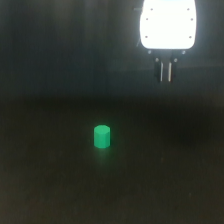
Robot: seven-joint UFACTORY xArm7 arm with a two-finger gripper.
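Note:
A small green cylinder [102, 137] stands upright on the dark surface, left of the middle of the view. My gripper [166, 78] hangs at the upper right, pointing down below the bright white hand of the arm. In the picture it is above and to the right of the cylinder, clearly apart from it. Two slim fingers show close together with a narrow dark gap, and no object can be seen between them. The size of their opening is too small to judge.
Bare dark floor [60, 185] surrounds the cylinder, and no other object or obstacle shows. A dark wall or backdrop [60, 50] rises behind. Dim light hides detail toward the edges.

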